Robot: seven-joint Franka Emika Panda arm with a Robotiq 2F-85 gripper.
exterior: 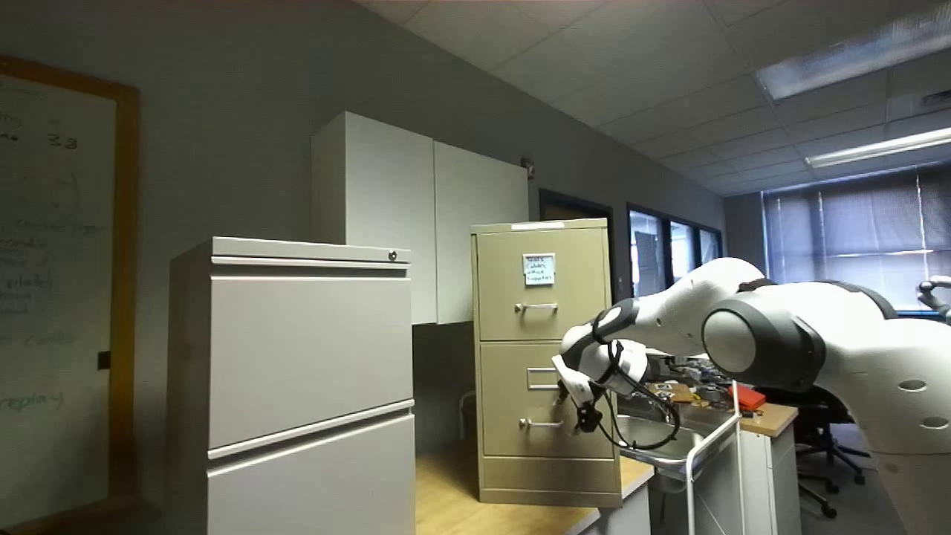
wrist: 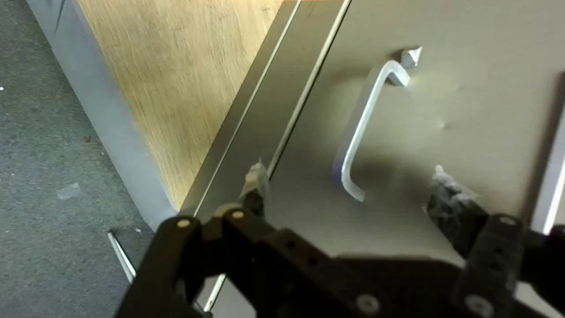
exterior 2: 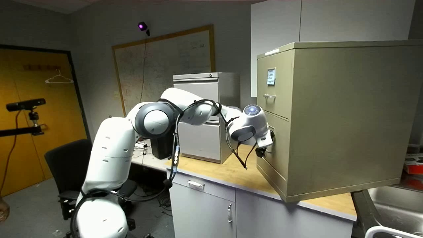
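The tan filing cabinet [exterior: 544,392] has two drawers, both closed, each with a silver pull. In the wrist view the lower drawer's handle [wrist: 363,130] shows as a bent bar, with a small latch [wrist: 410,57] by its upper end. My gripper is open in front of that drawer, one finger on each side of the handle's line. Nothing shows between its fingers, and the handle seems to lie beyond their tips. From the second exterior view, the gripper [exterior 2: 265,142] is close against the cabinet front; whether it touches cannot be made out.
A grey cabinet [exterior: 312,365] stands to the left of the tan one. The tan cabinet rests on a wooden counter [exterior 2: 246,168], overhanging its front edge. A sink [exterior 2: 396,206] lies to its right. Bare counter shows between the two cabinets.
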